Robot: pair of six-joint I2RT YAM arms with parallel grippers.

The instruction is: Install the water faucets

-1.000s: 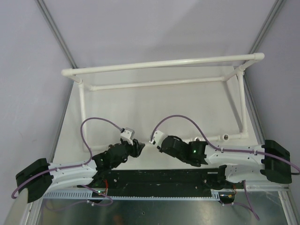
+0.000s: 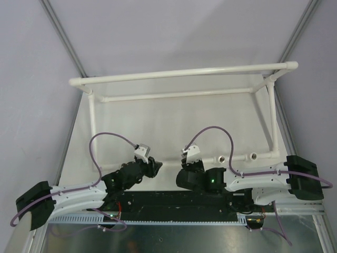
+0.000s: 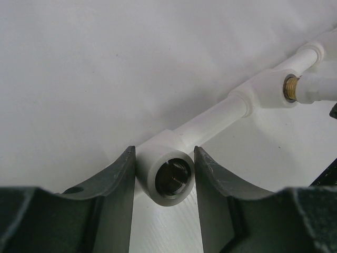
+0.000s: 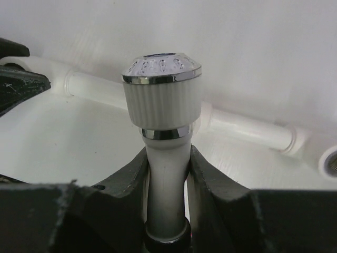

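In the left wrist view my left gripper has its fingers either side of a white tee socket (image 3: 158, 158) on the pipe; whether it grips is unclear. Farther along, a white fitting with brass threads (image 3: 290, 87) sits at another tee (image 3: 266, 87). In the right wrist view my right gripper is shut on a white faucet (image 4: 163, 103) with a chrome-banded knob, held upright in front of the pipe. From above, both grippers (image 2: 155, 167) are at the front pipe, the right one (image 2: 190, 158) right of the left.
A white PVC pipe frame (image 2: 184, 71) stands on a pale board. Open tee sockets (image 2: 253, 156) face out along the front pipe toward the right. The middle of the board (image 2: 179, 121) is clear. A dark gap and metal rail run along the front.
My right gripper has moved rightward and turned more upright with the faucet, away from the left gripper. The left arm has barely moved.
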